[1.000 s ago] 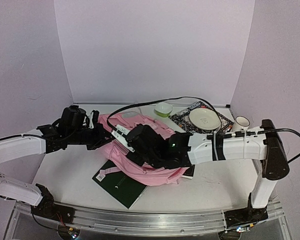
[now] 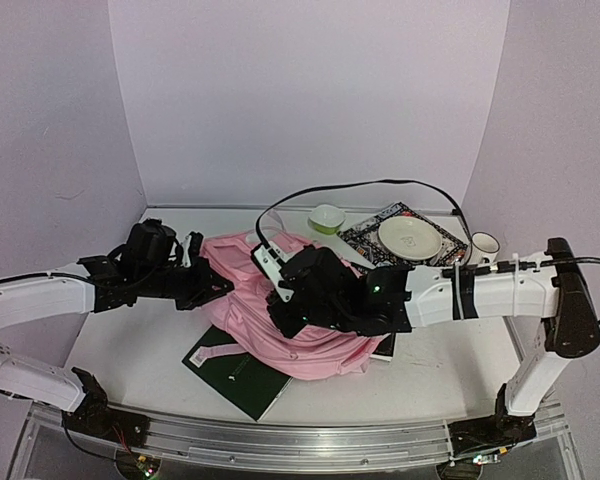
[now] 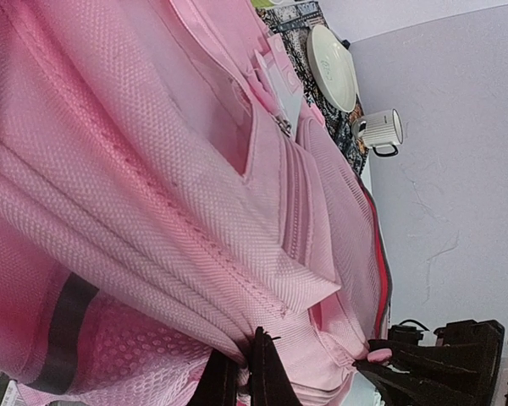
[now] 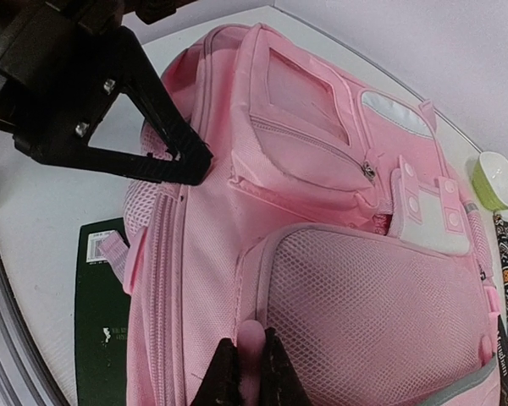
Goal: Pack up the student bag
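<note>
A pink backpack [image 2: 280, 350] lies across the middle of the table, its front pocket, zippers and mesh side panel facing up in the right wrist view. At its left end, my left gripper is shut on a folded edge of the bag's fabric. My right gripper is over the bag's middle, shut on a pink zipper pull; the left wrist view shows the same pink tab at its fingertips [image 3: 377, 356]. Partly beneath the bag is a dark green book [image 2: 235, 385]. The right arm covers much of the bag from above.
Behind the bag stand a green-and-white bowl [image 2: 327, 218] and a white plate [image 2: 410, 238] on a patterned black mat [image 2: 360, 238]. A white mug [image 2: 484, 246] is at the back right. The table's front right and left sides are bare.
Over the last second my right gripper has shifted to the right along the bag, and the bag's right side has bulged slightly that way. My left gripper has moved down and toward the front.
</note>
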